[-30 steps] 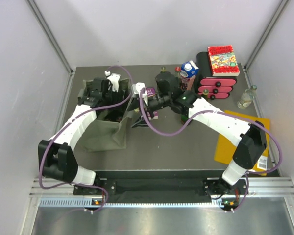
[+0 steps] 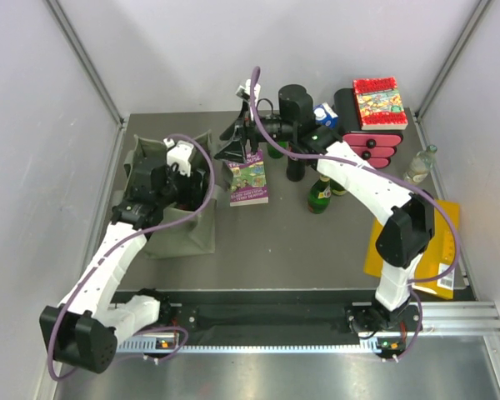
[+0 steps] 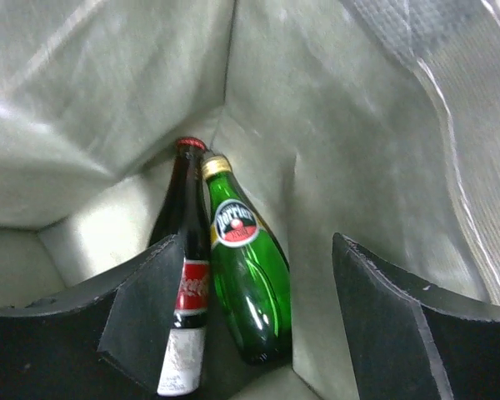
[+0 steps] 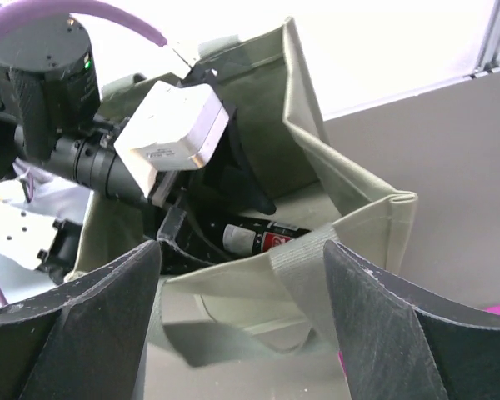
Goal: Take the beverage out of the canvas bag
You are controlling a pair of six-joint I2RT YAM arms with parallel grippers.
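The grey-green canvas bag (image 2: 183,237) stands at the left of the table. My left gripper is open inside it, above a dark bottle with a red cap (image 3: 183,208) and a green bottle (image 3: 246,283) lying side by side on the bottom. In the right wrist view the dark bottle (image 4: 250,237) shows behind the bag's rim, beside the left gripper. My right gripper (image 2: 237,146) is open outside the bag, to its right, above a purple book (image 2: 248,187); its fingers frame the bag's rim and strap in its own view.
Several bottles, including a green one (image 2: 318,197), and a carton stand in the middle back. At the right are a drawer box (image 2: 371,146) with a red book, a clear bottle (image 2: 418,167) and a yellow envelope (image 2: 442,242). The front middle is clear.
My left arm has drawn toward the front-left, within the bag's area. My right gripper has moved toward the back of the table, away from the bag's front side.
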